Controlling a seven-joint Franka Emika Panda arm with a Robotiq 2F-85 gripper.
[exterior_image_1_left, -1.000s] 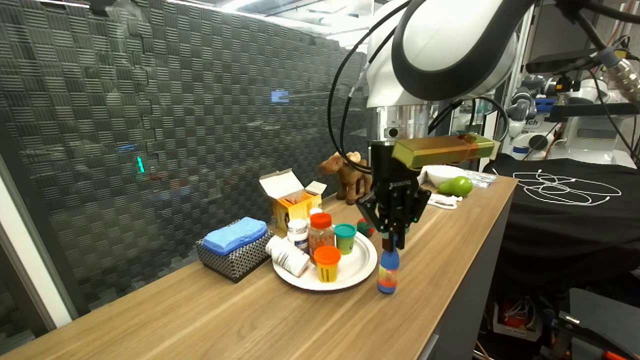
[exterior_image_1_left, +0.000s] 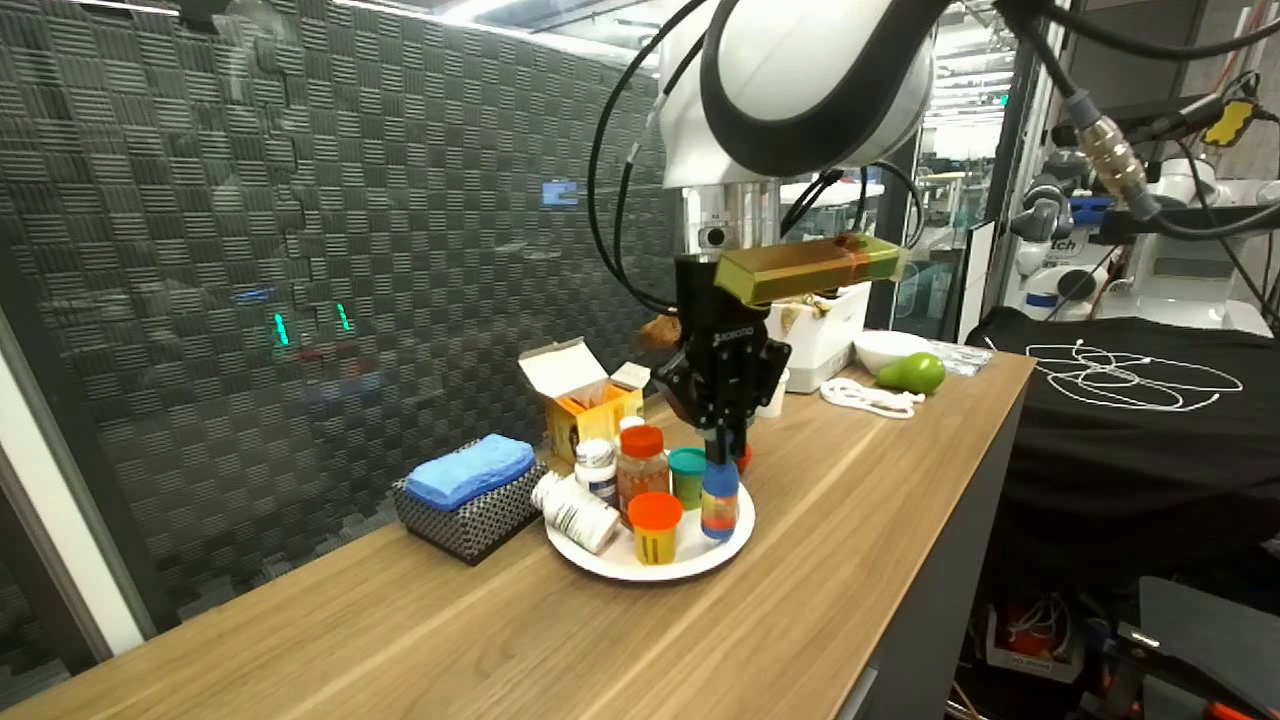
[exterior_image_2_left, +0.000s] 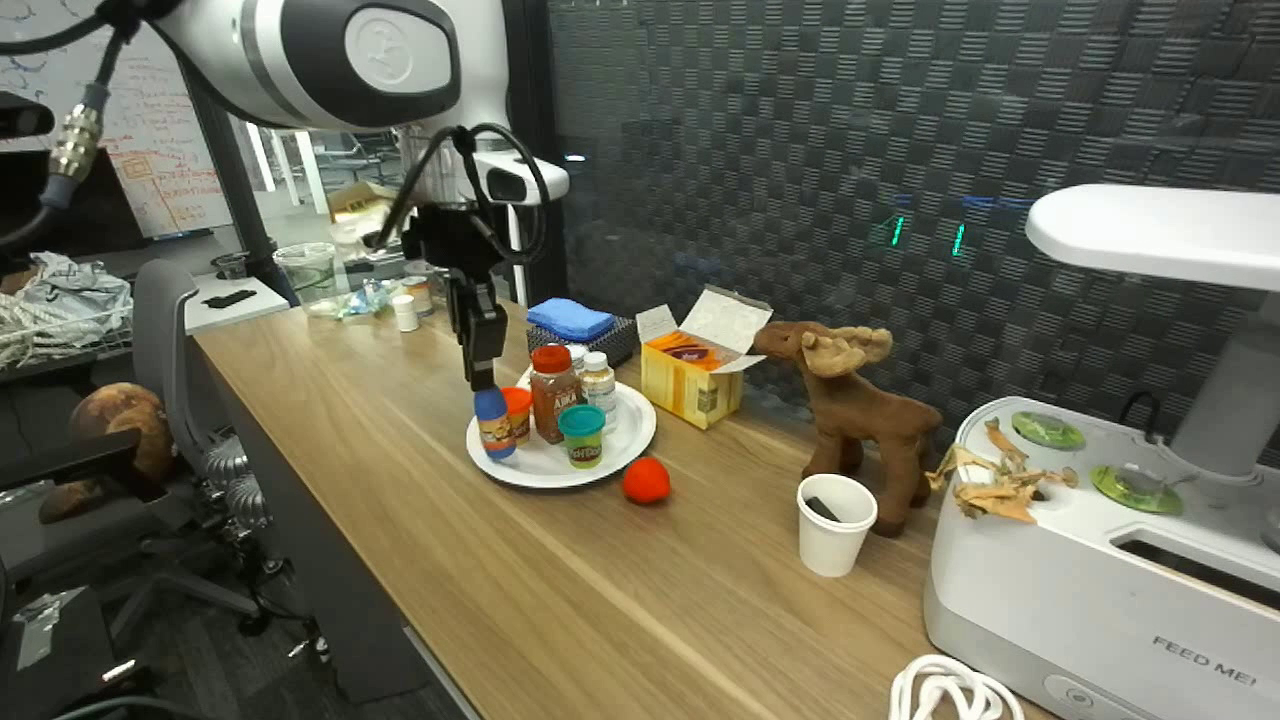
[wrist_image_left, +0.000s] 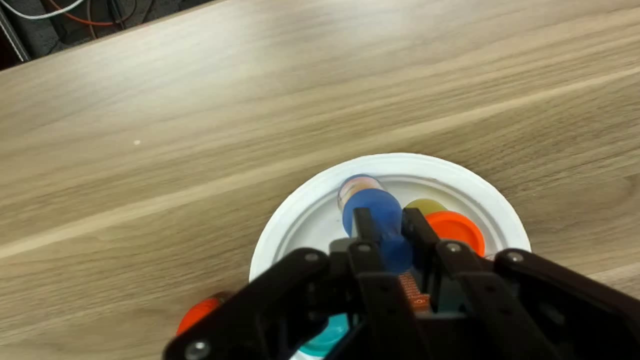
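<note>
A small blue bottle with a coloured label (exterior_image_1_left: 720, 510) is upright over the right part of the white paper plate (exterior_image_1_left: 648, 572). My gripper (exterior_image_1_left: 722, 446) is shut on the bottle's blue top, seen between the fingers in the wrist view. Whether its base touches the plate I cannot tell. Sharing the plate are an orange-lidded yellow tub (exterior_image_1_left: 655, 534), a teal-lidded tub (exterior_image_2_left: 583, 438), a red-capped spice jar (exterior_image_2_left: 553, 396) and white pill bottles, one of them (exterior_image_1_left: 576, 510) lying tilted at the rim.
A red ball-like item (exterior_image_2_left: 647, 480) lies just off the plate. Behind are a yellow box (exterior_image_2_left: 692, 372), a blue cloth (exterior_image_1_left: 470, 470) on a dark box, a toy moose (exterior_image_2_left: 864, 420) and a paper cup (exterior_image_2_left: 834, 528). The table's front strip is clear.
With the bottle in its grip, my gripper has moved left in exterior view 1, from over the bare table beside the plate to over the plate. The plate's other items look unmoved.
</note>
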